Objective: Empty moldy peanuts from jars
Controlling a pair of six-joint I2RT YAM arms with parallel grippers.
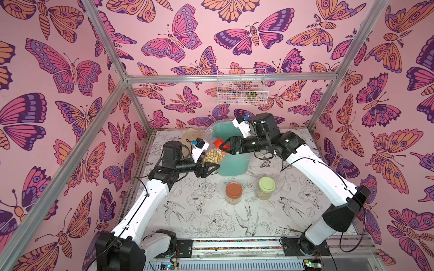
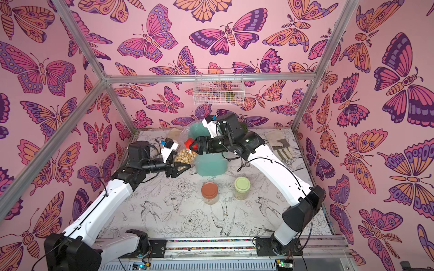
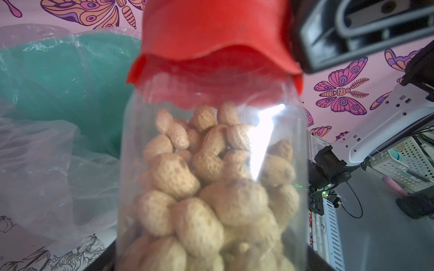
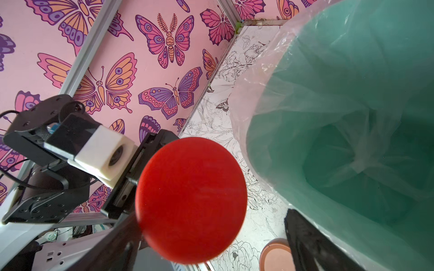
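Note:
My left gripper holds a clear jar of peanuts around its body, in front of a green bin lined with clear plastic. The jar's red lid is on top. My right gripper is open around the lid; in the right wrist view the lid sits between its blurred fingers, with a gap at least on the right.
A jar with an orange lid and a jar with a green lid stand at the front middle of the table. A wire basket hangs on the back wall. The front table area is otherwise clear.

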